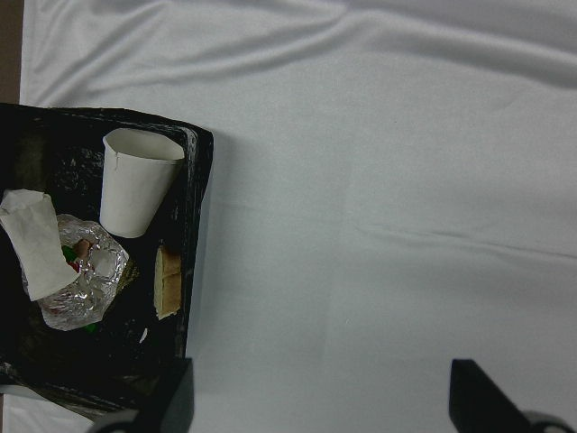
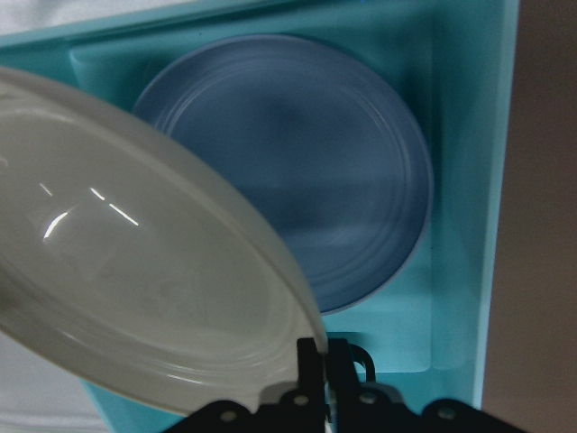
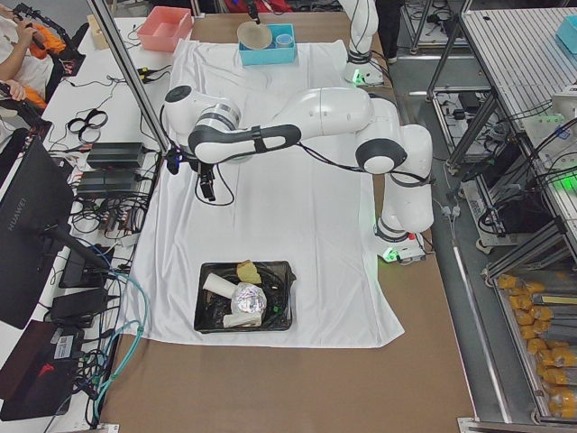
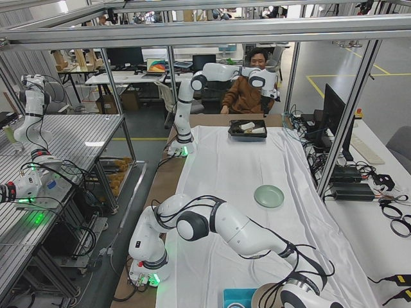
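Observation:
In the right wrist view my right gripper is shut on the rim of a cream plate [image 2: 135,253], which is tilted over a turquoise bin [image 2: 464,271] holding a blue plate [image 2: 297,153]. My left gripper is open and empty above the white cloth. Beside it a black tray [image 1: 185,271] holds a paper cup [image 1: 140,185], crumpled foil [image 1: 86,289], white paper [image 1: 36,239] and a bread-like piece [image 1: 169,284].
A green plate [image 4: 269,196] lies on the cloth [image 4: 231,167]. A pink bin [image 3: 165,27] stands on the side desk among cables, monitors and a metal frame post. Much of the cloth's middle is clear.

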